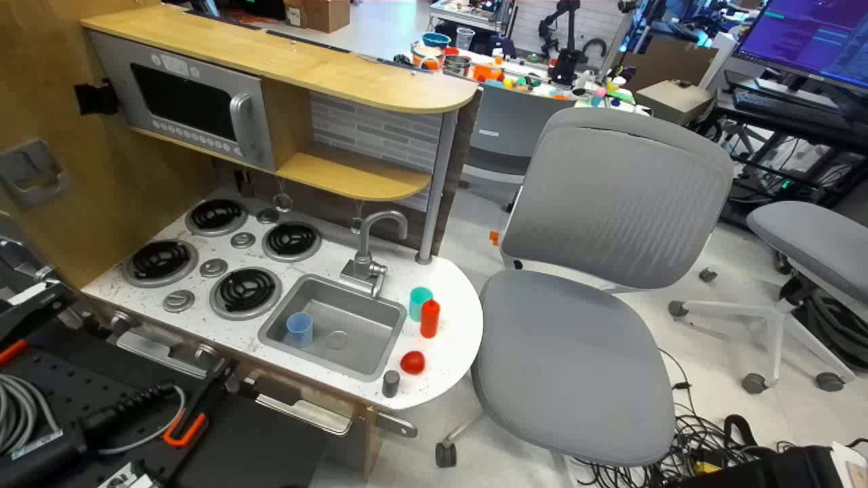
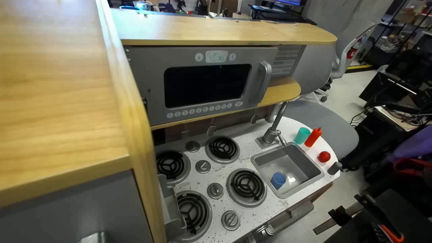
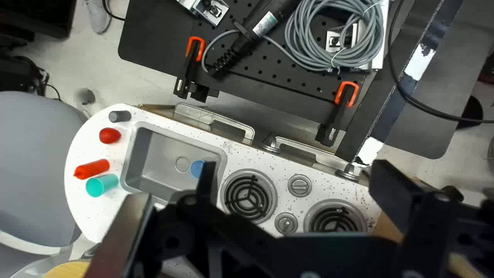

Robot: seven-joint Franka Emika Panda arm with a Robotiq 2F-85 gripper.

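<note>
From high over the toy kitchen, my gripper looks down in the wrist view with its fingers (image 3: 207,178) wide apart. It is open and nothing is between them. Both exterior views leave it out. A translucent blue cup (image 1: 300,329) stands in the grey sink (image 1: 382,358), partly behind a finger in the wrist view. On the rounded counter end right of the sink, in exterior view 1, are a teal cup (image 1: 420,303), a red bottle (image 1: 429,318), a round red object (image 1: 412,362) and a small dark grey cylinder (image 1: 391,383).
A faucet (image 1: 376,252) rises behind the sink. Several black-coiled burners (image 2: 247,184) and grey knobs (image 2: 215,190) fill the stove side. Above hangs a microwave (image 2: 206,85) with its door shut, under a wooden top (image 2: 226,32). A grey chair (image 1: 569,358) borders the counter's rounded end.
</note>
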